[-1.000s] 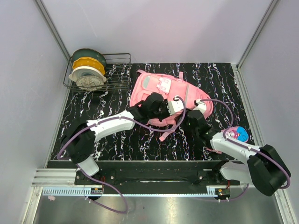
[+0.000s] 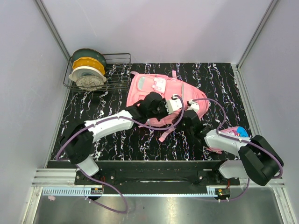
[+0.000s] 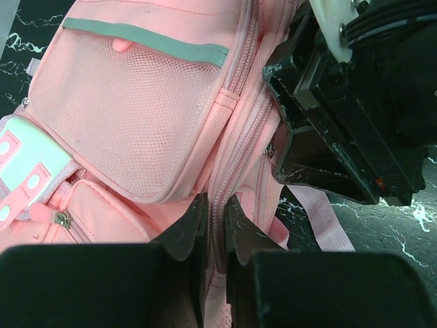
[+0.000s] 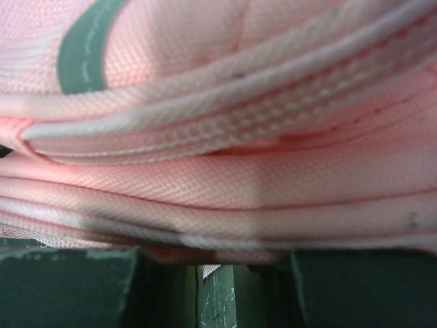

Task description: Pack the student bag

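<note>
The pink student bag [image 2: 189, 91] lies on its side across the middle of the dark marbled table. In the left wrist view its mesh pocket [image 3: 130, 116] has a green trim, and a zipped seam runs down between my fingers. My left gripper is shut on that seam at the bag's near side. Close by on the right, my right gripper stands partly open just below the bag's edge [image 4: 307, 164]. Only the dark tabletop shows in its narrow gap, with no fabric clearly between the fingers. The bag's inside is hidden.
A wire rack [image 2: 119, 70] with several plates stands at the back left. At the right edge lies a pink and blue item [image 2: 242, 132], partly covered by my right arm. A loose strap [image 2: 164, 135] hangs toward the front. Bare tabletop shows at front left.
The bag has shifted slightly to the left, its top strap with it. My right arm has moved left alongside it, while the left arm looks almost still.
</note>
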